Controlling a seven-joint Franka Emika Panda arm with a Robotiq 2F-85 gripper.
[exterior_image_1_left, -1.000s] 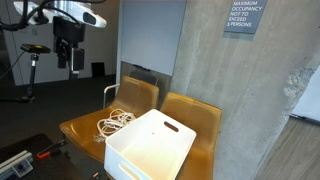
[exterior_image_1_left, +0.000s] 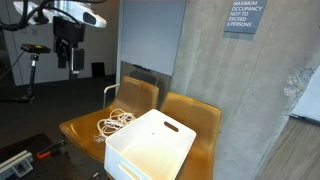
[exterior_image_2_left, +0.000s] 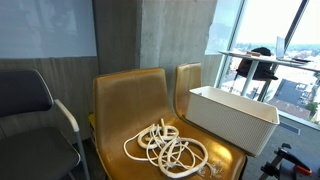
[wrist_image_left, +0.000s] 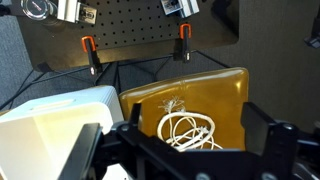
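A loose tangle of white rope (exterior_image_2_left: 170, 148) lies on the seat of a tan chair (exterior_image_2_left: 130, 105). It also shows as white rope (wrist_image_left: 190, 128) in the wrist view, partly cut off by my gripper. An open white bin (exterior_image_1_left: 150, 145) stands beside it on the adjoining chair (exterior_image_1_left: 197, 115); its inside looks empty where visible. High above the table edge at the left, my gripper (exterior_image_1_left: 74, 72) points down, well apart from rope and bin. In the wrist view the gripper has its dark fingers spread wide, with nothing held.
A black perforated table (wrist_image_left: 140, 68) with orange-handled clamps (wrist_image_left: 185, 42) borders the chairs. A dark office chair (exterior_image_2_left: 35, 125) stands left in exterior view 2. Behind the chairs rises a concrete wall (exterior_image_1_left: 240, 80).
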